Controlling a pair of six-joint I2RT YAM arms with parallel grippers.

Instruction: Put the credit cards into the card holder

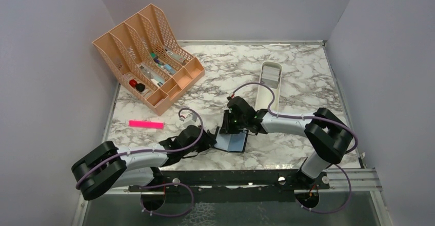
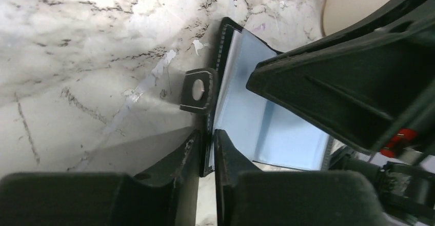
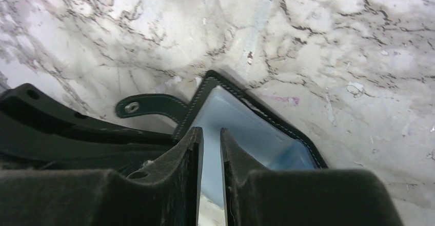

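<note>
The card holder (image 1: 231,142), black-edged with pale blue leaves and a snap strap (image 3: 156,106), lies spread on the marble table between both arms. In the left wrist view, my left gripper has a narrow gap around the holder's black edge. My right gripper reaches in over the holder, its fingers close together with a pale blue leaf between them. Beyond that leaf, whatever the right fingers pinch is hard to make out. No separate credit card can be told apart near the grippers.
A white tray (image 1: 265,99) with a grey-white stack stands at the back right. At the back left is an orange organizer (image 1: 177,91) holding small items. A pink strip (image 1: 146,124) lies at the left. The table's middle back is clear.
</note>
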